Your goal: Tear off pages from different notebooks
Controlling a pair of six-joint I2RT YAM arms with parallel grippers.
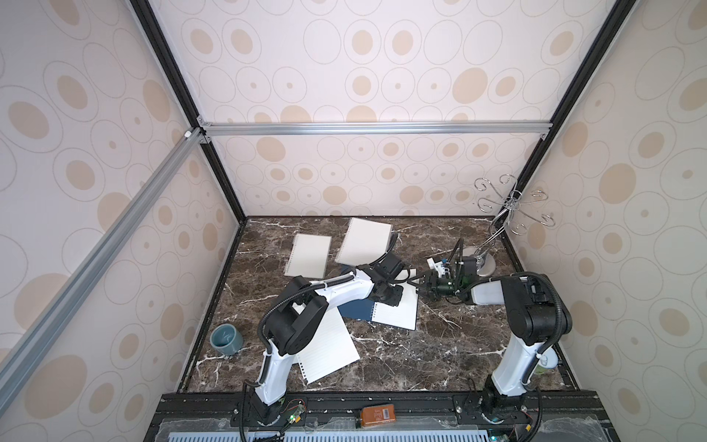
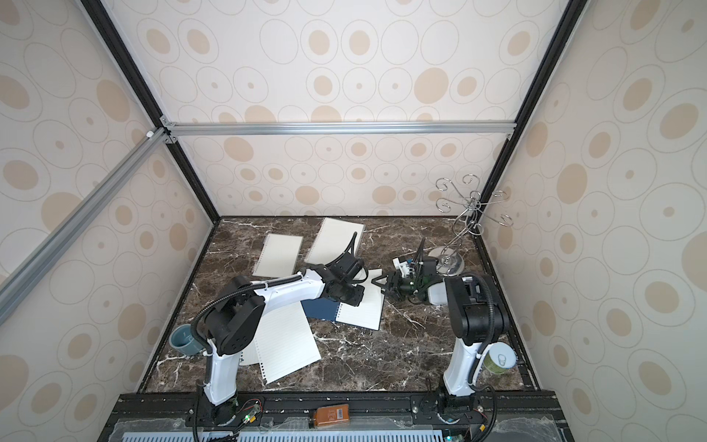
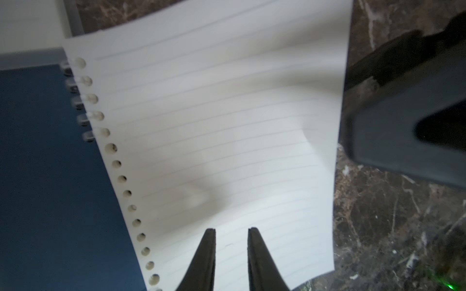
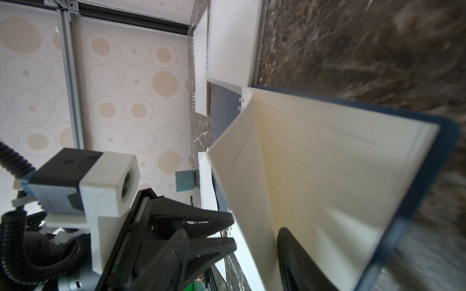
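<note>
An open blue notebook (image 1: 353,309) with lined page (image 1: 394,313) lies mid-table. My left gripper hangs over that page, fingers apart, nothing visibly held; in the left wrist view the spiral runs along the page's left. My right gripper is at the page's right edge, part open; in the right wrist view a page (image 4: 235,179) curls up beside its finger, and whether it is between the fingers is unclear. Loose lined sheets (image 1: 327,353) lie at front left, two pale notebooks (image 1: 308,254) (image 1: 363,239) at the back.
A teal mug (image 1: 226,339) stands at far left. A metal stand (image 2: 445,261) is behind the right arm, and a green can (image 2: 500,357) stands at front right. The front centre-right of the table is clear.
</note>
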